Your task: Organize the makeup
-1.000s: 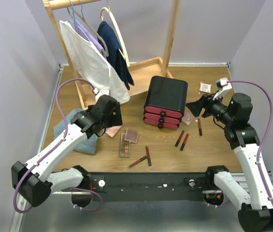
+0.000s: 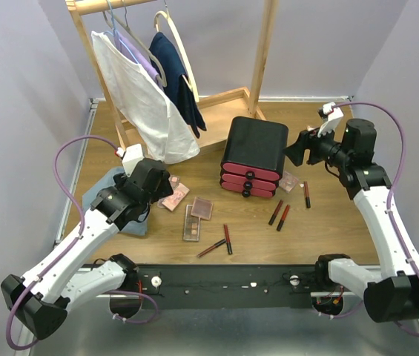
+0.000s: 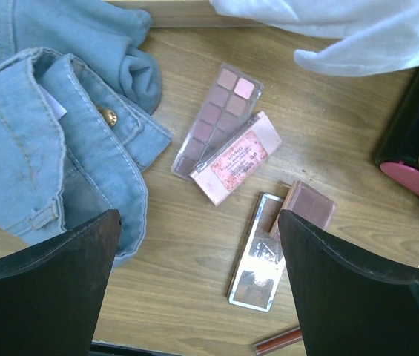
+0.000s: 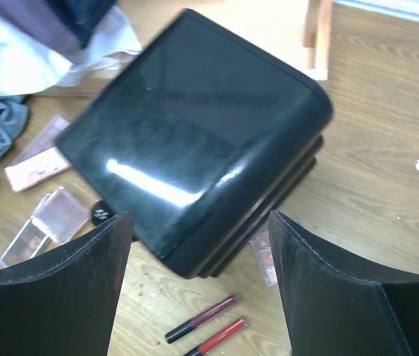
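The black makeup box [image 2: 254, 144] with pink drawers stands right of centre. Around it lie a palette [image 3: 216, 114], a pink packet [image 3: 235, 161], a clear case [image 3: 255, 262] with a small compact [image 3: 308, 208] on it, another palette [image 2: 288, 182] at its right, and several lip pencils [image 2: 283, 218]. My left gripper is open over the left-side items, nothing between its fingers. My right gripper hovers above and right of the box, part open, empty.
A clothes rack with a wooden tray [image 2: 224, 119] fills the back left. A folded denim garment [image 3: 83, 148] lies at left. The table [image 2: 320, 237] is clear at front right.
My left gripper has moved left, toward the denim. My right arm has moved up toward the back of the table.
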